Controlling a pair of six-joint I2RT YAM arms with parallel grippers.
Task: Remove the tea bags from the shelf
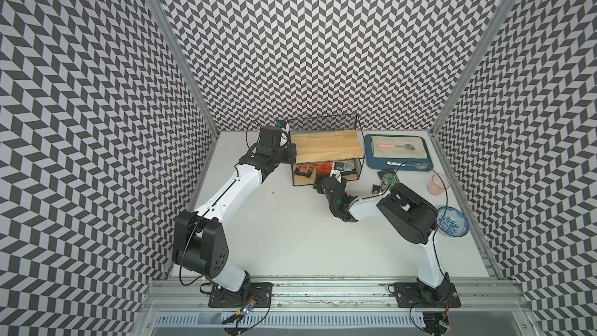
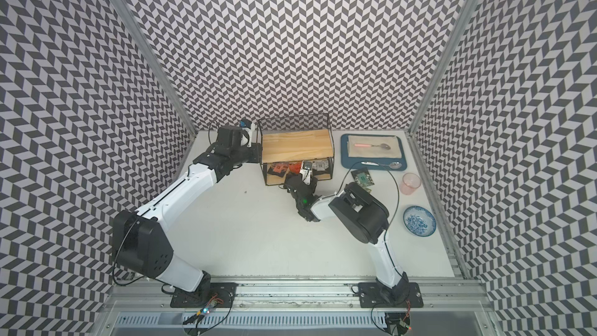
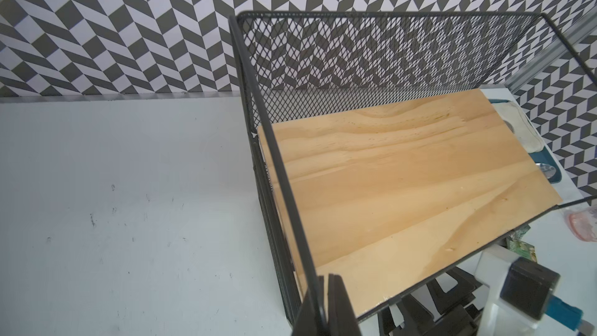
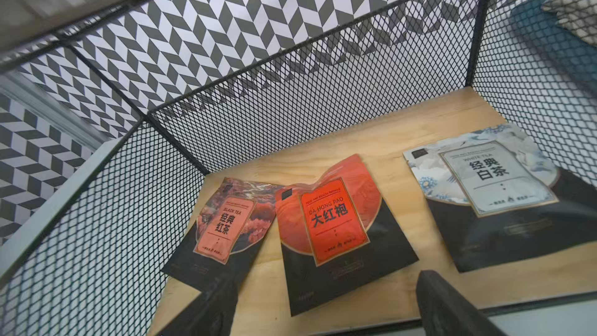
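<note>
Three tea bags lie flat on the lower board of the black mesh shelf [image 3: 248, 149]. From left to right in the right wrist view they are the black tea bag [image 4: 224, 230], the orange Da Hong Pao bag [image 4: 339, 230] and the white tea bag [image 4: 503, 193]. At the shelf's front edge, my right gripper stands open before the orange bag, with nothing between its fingers. My left gripper is shut on the thin wire rail at the shelf's left side. A wooden board [image 3: 398, 174] forms the upper level.
Right of the shelf is a blue tray [image 1: 376, 163] with a cloth and spoons. Green packets [image 1: 388, 179], a pink cup [image 1: 437, 184] and a patterned bowl [image 1: 454, 222] lie along the right. The table's front middle is free.
</note>
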